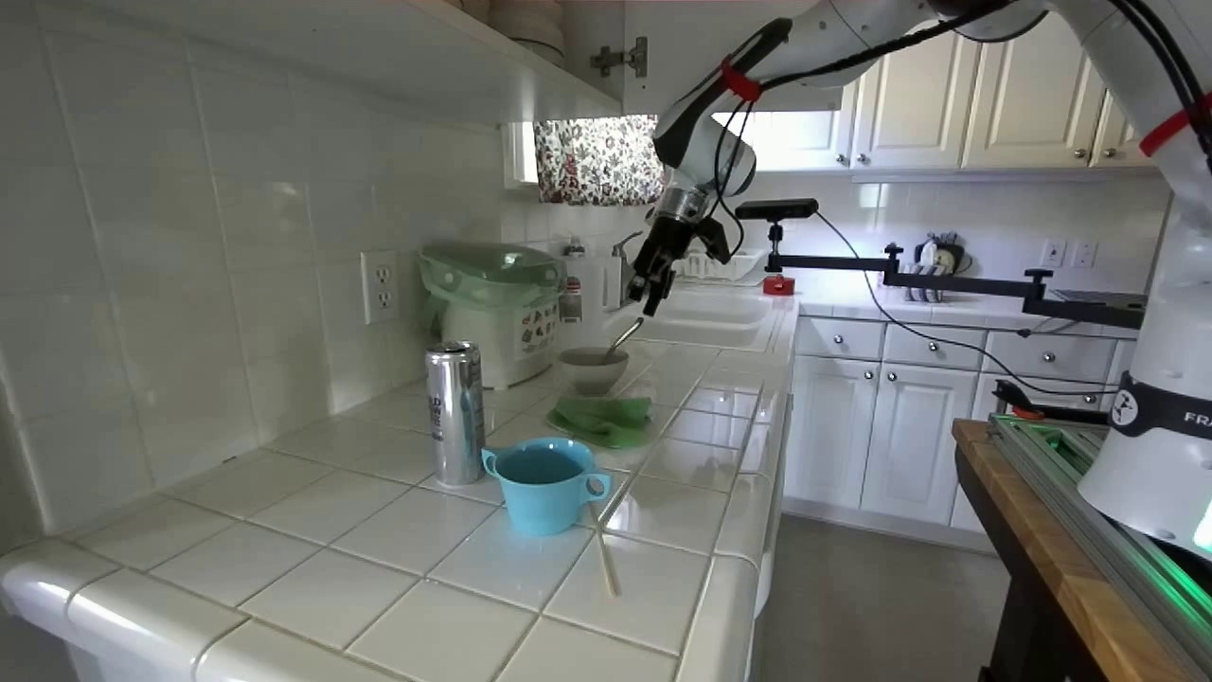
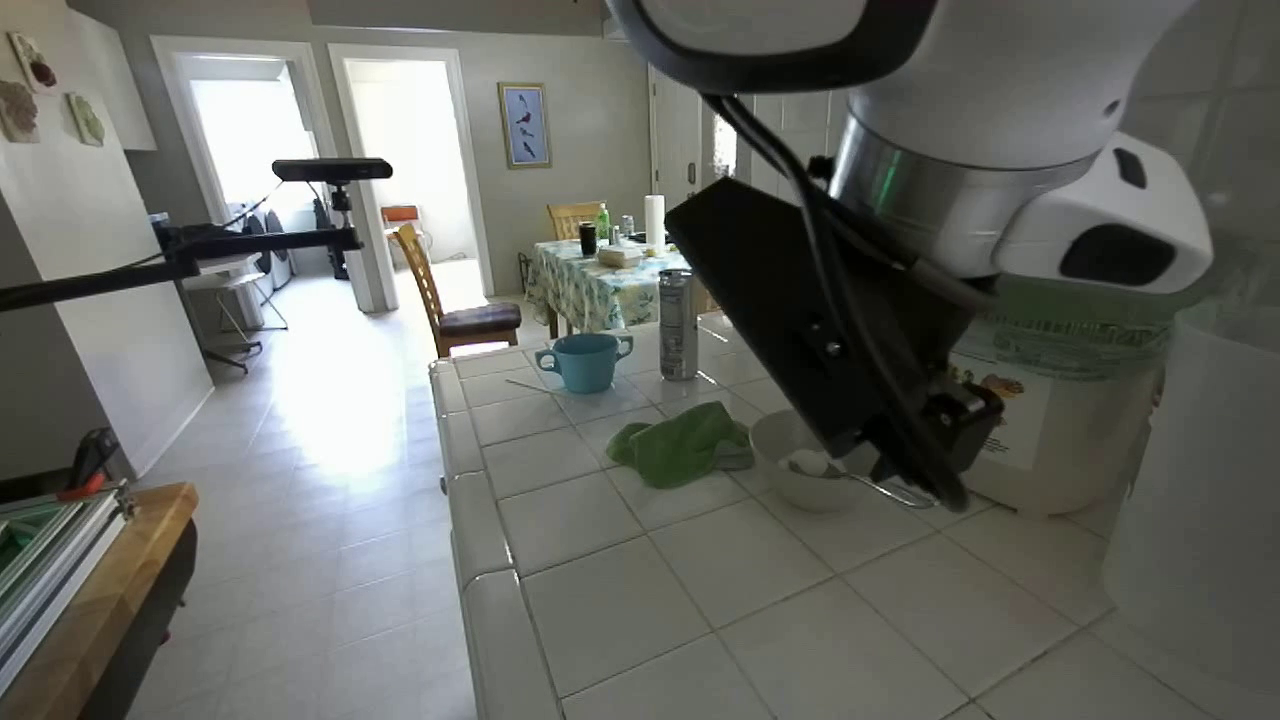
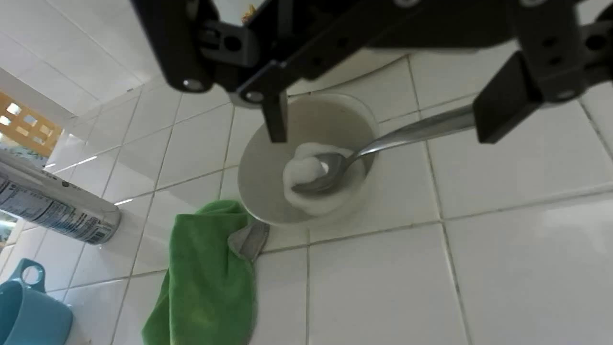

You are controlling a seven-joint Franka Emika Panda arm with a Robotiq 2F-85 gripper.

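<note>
My gripper stands open above the counter, its fingers [image 3: 508, 100] wide apart. Below it in the wrist view sits a pale bowl [image 3: 267, 166] with something white inside. A metal spoon [image 3: 419, 131] rests in the bowl, its handle leaning out over the rim and passing behind one finger. From exterior view 1, the gripper [image 1: 650, 297] is above the bowl [image 1: 585, 373], right at the spoon's handle tip. A green cloth [image 3: 201, 276] lies crumpled beside the bowl.
A turquoise two-handled cup [image 1: 543, 491] and a tall silver can [image 1: 456, 415] stand nearer the counter's end. One thin stick [image 1: 607, 563] lies beside the cup. A green-lidded bin [image 1: 494, 307] stands behind the bowl. Bare tiles extend along the counter's front.
</note>
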